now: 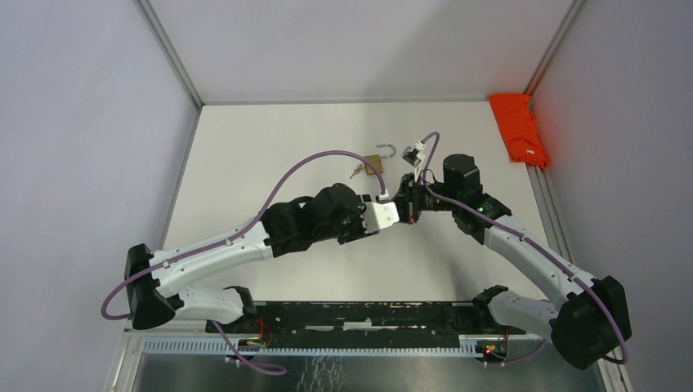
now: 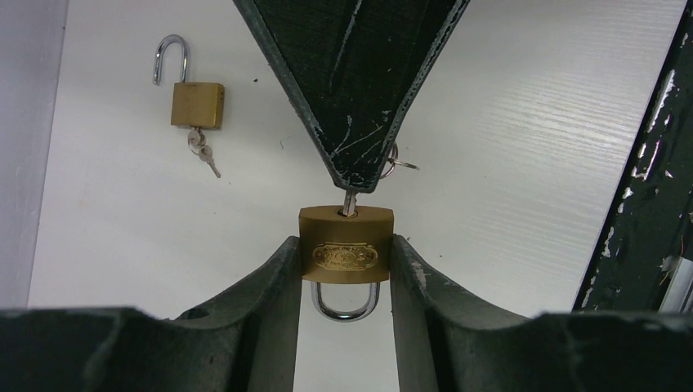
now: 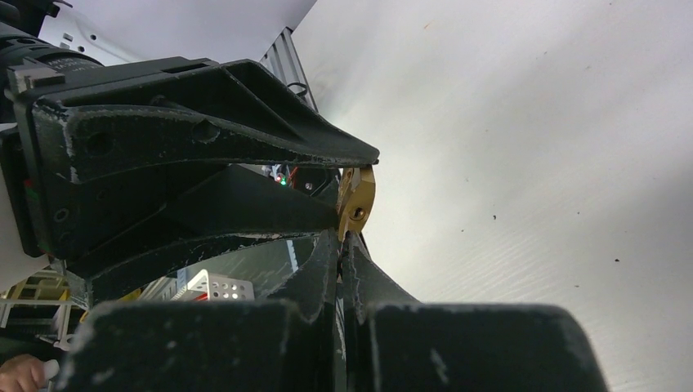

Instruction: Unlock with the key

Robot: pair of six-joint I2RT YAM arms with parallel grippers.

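A brass padlock (image 2: 346, 256) with its shackle down sits between the fingertips of my left gripper, touched on both sides. Above it in the left wrist view, my right gripper is shut on a thin silver key (image 2: 350, 201). The key's blade meets the keyhole in the padlock's end; how deep it goes I cannot tell. A ring (image 2: 395, 161) shows behind the right fingers. From the right wrist, the padlock (image 3: 357, 202) appears end-on, close to the right fingertips. The top view hides the padlock between the two grippers.
A second brass padlock (image 1: 373, 165) lies on the table with its shackle swung open and keys (image 2: 198, 147) at its end. A red pouch (image 1: 520, 131) is at the far right corner. Most of the white table is bare.
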